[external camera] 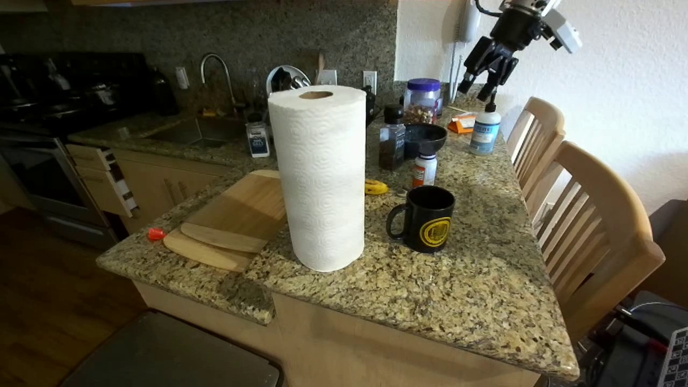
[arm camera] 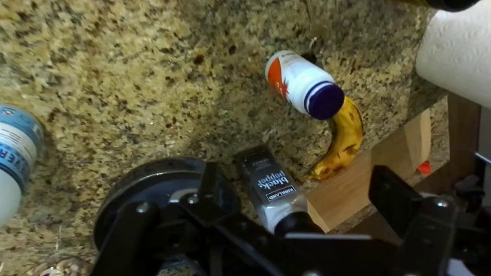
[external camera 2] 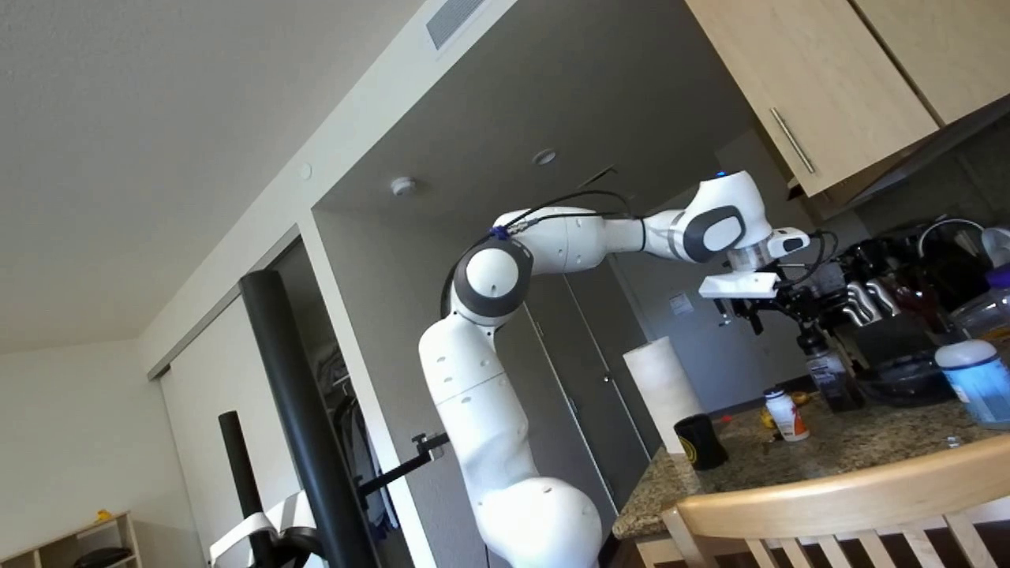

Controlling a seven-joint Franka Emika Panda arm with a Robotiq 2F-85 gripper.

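Observation:
High above the far part of the counter, my gripper [external camera: 475,91] is open, its fingers apart with nothing between them. In the wrist view a black pepper bottle [arm camera: 271,186] lies below in the gap between the fingers, a dark bowl [arm camera: 152,177] is partly hidden behind one finger, and a white bottle with a purple cap [arm camera: 301,85] stands by a banana [arm camera: 346,138]. A blue-labelled soap bottle [external camera: 485,133] stands near the chair side. Closer to the exterior camera is a black mug [external camera: 430,219] with a yellow emblem.
A tall paper towel roll [external camera: 322,187] stands at the front beside wooden cutting boards [external camera: 242,206]. Farther back are a purple-lidded jar [external camera: 423,97] and an orange packet [external camera: 461,123]. Wooden chairs [external camera: 596,219] line the right edge. The counter's front right is clear.

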